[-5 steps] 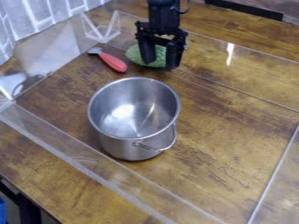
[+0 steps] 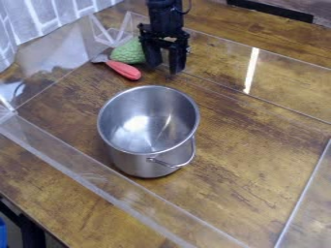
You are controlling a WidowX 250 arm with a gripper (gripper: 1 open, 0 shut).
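Observation:
A dark robot gripper hangs at the top centre, low over the table. Just left of it lies a green object, leafy or soft-looking, partly behind the gripper. A red-handled utensil lies below the green object. A large steel pot with a wire handle stands in the middle, empty inside. The gripper is open, with a clear gap between its two fingers.
Clear plastic walls border the wooden table. The table's right half and the area below the pot are bare.
The green object has moved left, out from under the gripper toward the red utensil. The gripper has shifted slightly.

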